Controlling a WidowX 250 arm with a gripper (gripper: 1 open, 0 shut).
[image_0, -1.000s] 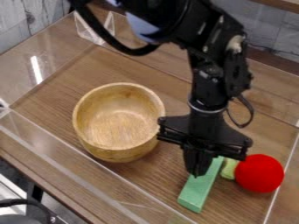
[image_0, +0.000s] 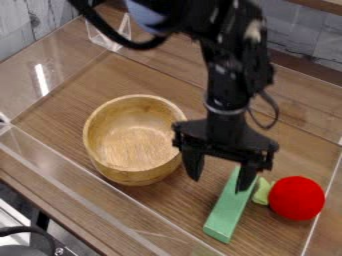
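My gripper (image_0: 219, 150) is a dark arm reaching down from the top centre, its fingers spread open just above and left of a long green object (image_0: 230, 210), which lies on the brown table at the lower right. A red ball-like object (image_0: 297, 200) sits right of it, with a small pale green piece between them. A round tan wooden bowl (image_0: 134, 135) is to the left of the gripper.
The upper left of the wooden table holds a clear container, and the upper right is clear. The bottom left is also bare.
The dark fingers have shifted slightly in shape and height over the last second. The bowl, green object and red object look about where they were.
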